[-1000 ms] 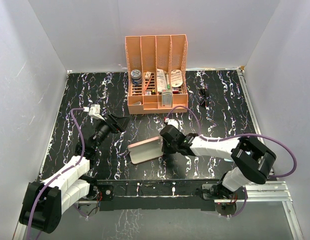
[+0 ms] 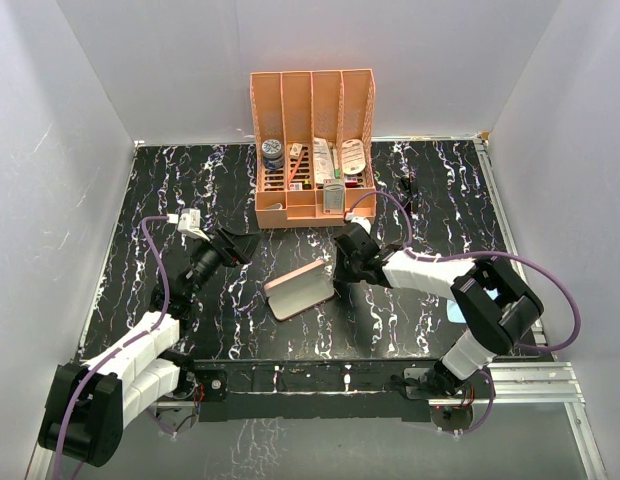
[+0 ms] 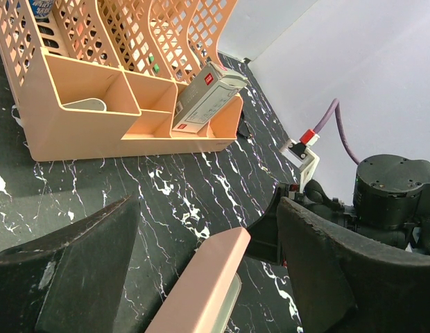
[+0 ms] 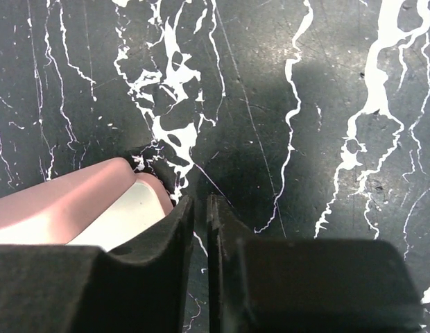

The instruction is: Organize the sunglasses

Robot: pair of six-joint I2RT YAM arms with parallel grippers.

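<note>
An open glasses case, pink outside with a pale inside, lies on the black marbled table; its lid is raised and its tray looks empty. My right gripper is shut, with nothing showing between its fingers, right at the case's end. Whether they touch I cannot tell. My left gripper hovers left of the case, open; in the left wrist view its fingers stand wide apart with nothing held. Dark sunglasses seem to lie right of the organizer, small and hard to make out.
An orange organizer stands at the back, holding a tin, a grey box and several small items. A light blue piece lies at the right, partly behind the right arm. The table's left is free.
Over the last second the right gripper has moved up and to the right in the top view. The case has shifted the same way and turned, its right end swinging toward the organizer. The left arm stays put.
</note>
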